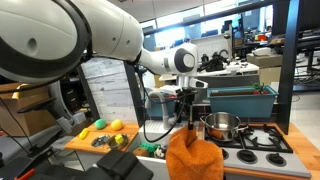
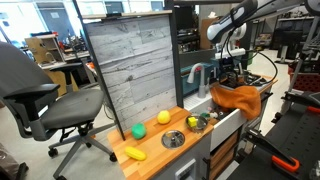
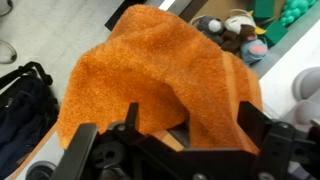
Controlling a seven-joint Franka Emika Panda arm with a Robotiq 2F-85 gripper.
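Observation:
An orange towel (image 1: 195, 158) lies draped over the counter's front edge, beside the stove, and hangs down. In the wrist view the same towel (image 3: 140, 80) fills the middle, crumpled with a raised fold running lengthwise. Just above its upper part is my gripper (image 1: 189, 124), pointing down. Its black fingers (image 3: 268, 128) stand wide apart at the bottom of the wrist view, the fingers open, with towel visible beneath and between them. Whether the fingertips touch the cloth cannot be told. In exterior view 2 the towel (image 2: 236, 98) hangs beyond the open drawer.
A steel pot (image 1: 222, 124) stands right of the gripper on the stove (image 1: 262, 152). An open drawer (image 2: 198, 147) with small toys (image 3: 240, 28) lies to the left. Toy fruit, including a yellow banana (image 2: 135, 153), rests on the wooden counter (image 2: 165, 158). A teal bin (image 1: 240, 104) is behind.

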